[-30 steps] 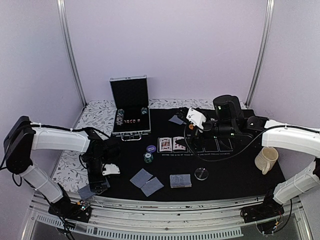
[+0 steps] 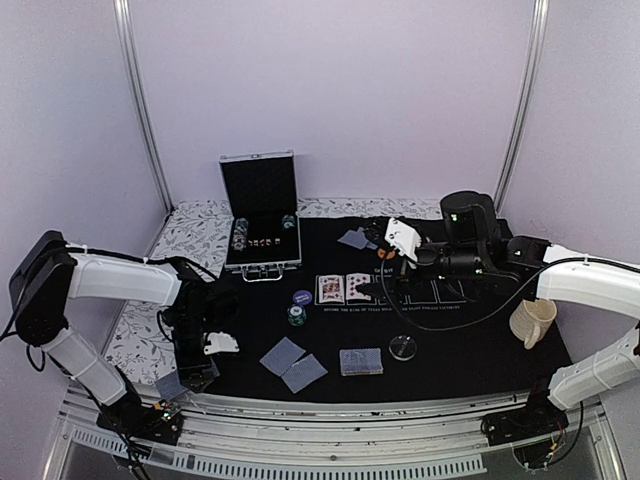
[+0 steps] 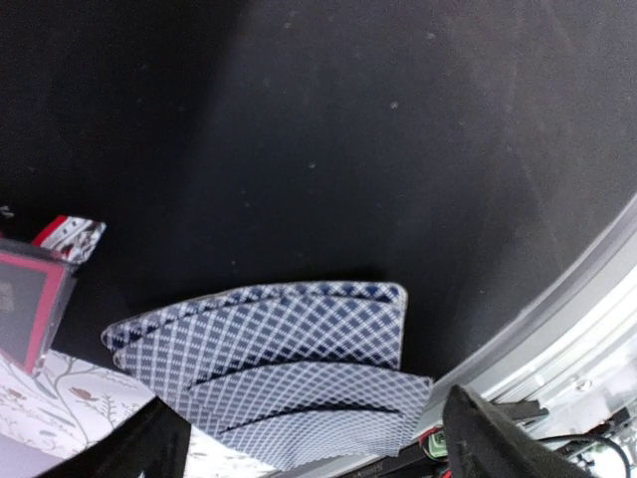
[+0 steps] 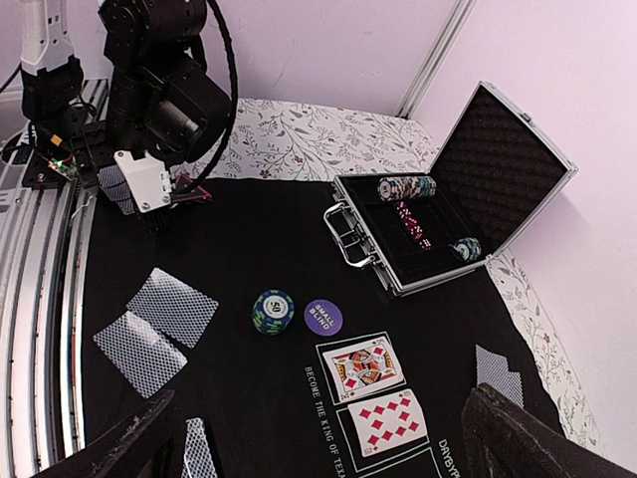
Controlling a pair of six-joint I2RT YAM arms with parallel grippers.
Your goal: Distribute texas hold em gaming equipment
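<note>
Blue-patterned playing cards (image 3: pixel 289 334) lie overlapping at the front left corner of the mat, their surfaces looking bowed. My left gripper (image 2: pixel 198 372) is low over them, its fingers (image 3: pixel 149 443) apart on either side of the cards; contact is hard to judge. Open and clear of the mat, my right gripper is over the middle right. Two face-down cards (image 2: pixel 288 362) and a card deck (image 2: pixel 361 362) lie along the front. A face-up king (image 4: pixel 362 368) and a diamond card (image 4: pixel 386 422) sit on the printed spots. More face-down cards (image 4: pixel 498 373) are at the back.
The open chip case (image 2: pixel 262 262) stands at the back left, holding chips and dice. A chip stack (image 4: pixel 273 312), a small blind disc (image 4: pixel 323 317) and a clear disc (image 2: pixel 403 347) are mid-mat. A mug (image 2: pixel 533 320) stands right. A red-edged object (image 3: pixel 25 299) lies left.
My right arm has shifted a little to the right, showing more of the back cards. The left gripper has stayed nearly in place over the corner cards.
</note>
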